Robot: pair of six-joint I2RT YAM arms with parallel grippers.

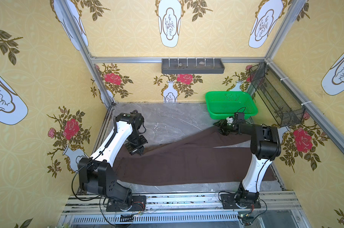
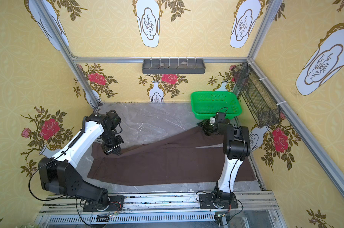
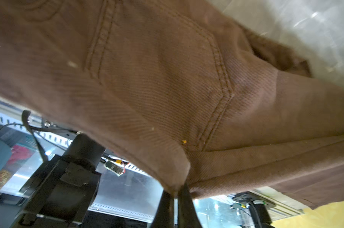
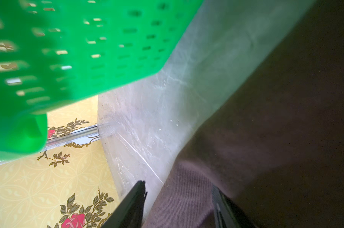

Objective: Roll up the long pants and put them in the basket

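Observation:
The brown long pants lie stretched across the table, with one leg above the other and a narrow gap between them toward the right. At the waist end, my left gripper is shut on a pinched fold of cloth, lifted off the table. A stitched pocket shows above it in the left wrist view. My right gripper stands open at the far leg's edge, in front of the basket. Its fingers are apart, with brown cloth showing behind and between them; whether they touch it, I cannot tell.
A green basket stands at the back right, close beside my right gripper. The grey table is bare at the back middle. A black mesh rack hangs on the right wall and a grey tray on the back wall.

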